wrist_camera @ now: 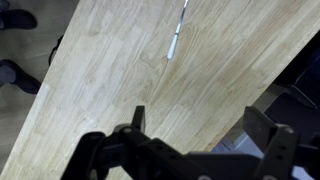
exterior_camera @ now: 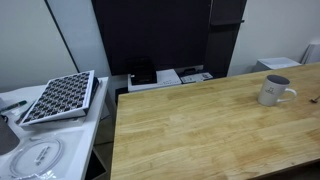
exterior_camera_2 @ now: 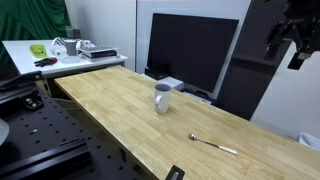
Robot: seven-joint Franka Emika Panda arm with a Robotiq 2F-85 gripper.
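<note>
A pale mug (exterior_camera: 268, 93) with a grey inside stands upright on the wooden table, its handle to the right in exterior view 1. Exterior view 2 shows the same mug (exterior_camera_2: 165, 102) near the table's middle, and a spoon-like utensil (exterior_camera_2: 212, 144) lying closer to the camera. Part of that utensil (wrist_camera: 175, 42) appears at the top of the wrist view; the mug is outside that view. My gripper is open, its fingers wide apart with only bare tabletop visible between them. In exterior view 2 the gripper (exterior_camera_2: 284, 52) hangs high at the upper right, clear of both objects.
Much of the wooden tabletop (exterior_camera: 190, 120) is bare. A white side table at left holds a black-and-white patterned box (exterior_camera: 65, 97). Dark equipment (exterior_camera_2: 50, 140) fills the lower left of exterior view 2. Someone's dark shoes (wrist_camera: 18, 76) show on the floor beyond the table edge.
</note>
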